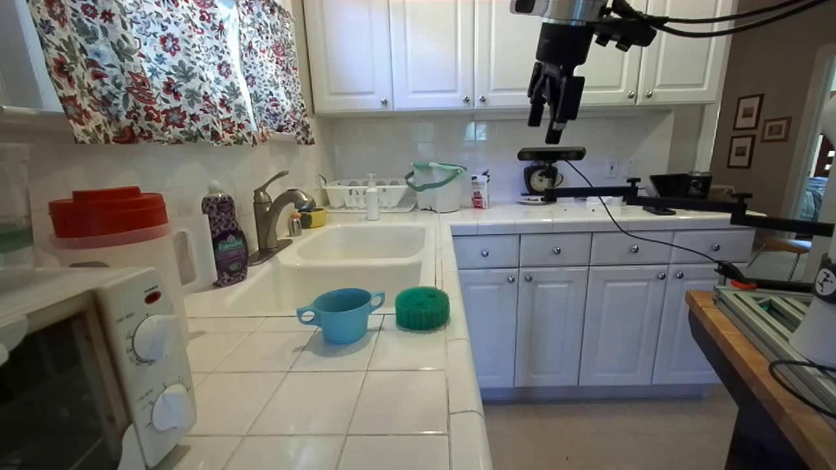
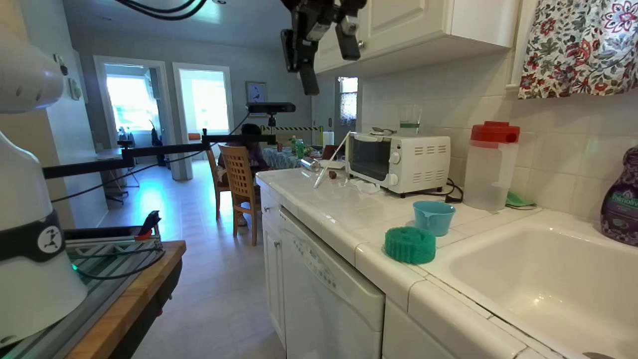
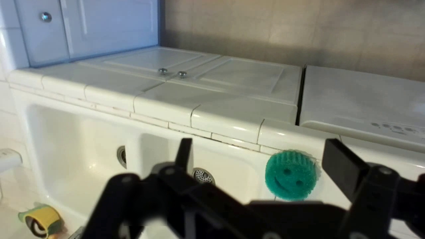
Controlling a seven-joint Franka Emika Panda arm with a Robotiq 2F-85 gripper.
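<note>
My gripper hangs high in the air, open and empty, well above the counter and right of the sink in exterior view 1. Its two dark fingers are spread wide in the wrist view, the right-hand finger beside the green scrubber in the picture. That round green scrubber, with a smiling face cut in it, rests on the tiled counter at the sink's near corner. Right beside it stands a light-blue two-handled cup, upright; the wrist view does not show it. The white double sink looks empty.
A toaster oven, a red-lidded pitcher and a purple soap bottle stand along the wall side. The faucet rises behind the sink. A black camera arm reaches across below the gripper. Front counter tiles are clear.
</note>
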